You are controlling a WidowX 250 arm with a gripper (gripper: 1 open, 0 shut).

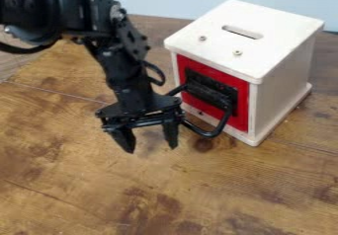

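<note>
My black gripper (148,140) hangs low over the wooden floor, fingers pointing down and apart, with nothing between them. It is left of and in front of a white wooden box (275,91), which has a slot and two small knobs on its sloped top. The box's red front panel (243,87) carries a black fitting (211,91), and a black loop-shaped bar or cable reaches out from it toward the gripper.
Bare wooden surface (145,199) spreads in front and to the left of the box. A pale wall stands behind at the back.
</note>
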